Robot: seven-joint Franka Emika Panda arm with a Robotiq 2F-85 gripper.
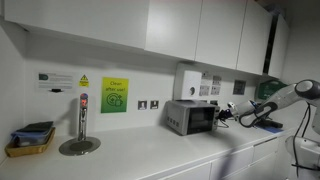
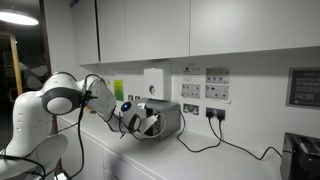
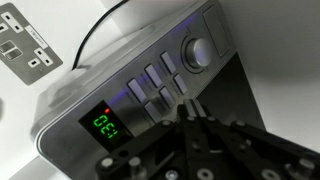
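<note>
A silver microwave (image 1: 192, 117) stands on the white counter, its door facing the room. In the wrist view its control panel (image 3: 150, 95) fills the middle, with a lit green display (image 3: 104, 124), several pale buttons and a round knob (image 3: 198, 52). My gripper is shut, and nothing shows between its fingers. The fingertips are over the panel's lower edge, near the buttons; whether they touch it cannot be told. From the second exterior view, the gripper (image 2: 152, 126) is in front of the microwave (image 2: 166, 118), partly covering it.
A white dispenser (image 1: 187, 80) hangs above the microwave. Left along the counter (image 1: 130, 150) are a tap (image 1: 83, 118) and a basket (image 1: 33, 138); the surface between is clear. A black toaster (image 2: 300, 156) and cables (image 2: 205, 148) lie to the other side.
</note>
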